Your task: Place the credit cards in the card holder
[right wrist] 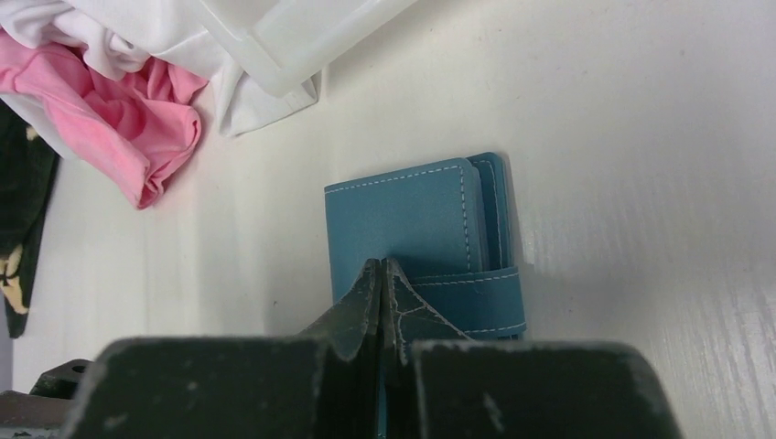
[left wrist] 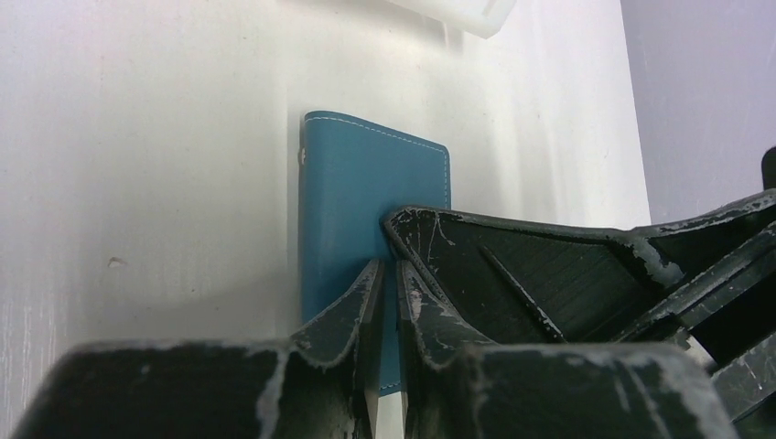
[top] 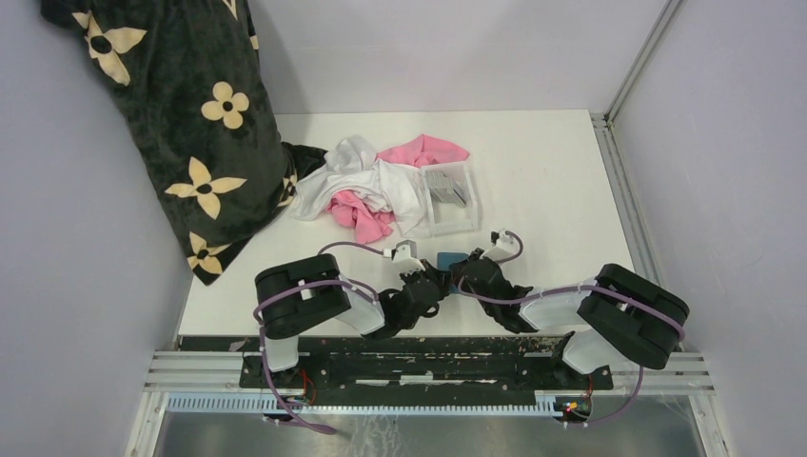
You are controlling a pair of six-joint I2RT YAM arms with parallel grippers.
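Note:
A blue stitched card holder (right wrist: pixel 393 219) lies on the white table near the front centre, with a strap across it in the right wrist view. Both grippers are down over it. My left gripper has its fingertips close together against the holder, a narrow gap between them; what is in the gap is unclear. My right gripper is shut, its tips on the holder. Grey cards (top: pixel 441 186) lie in a clear plastic box (top: pixel 452 219) behind.
White cloth (top: pixel 338 171) and pink cloth (top: pixel 362 219) lie left of the box; a dark flowered blanket (top: pixel 190 143) covers the far left. The table's right side is clear.

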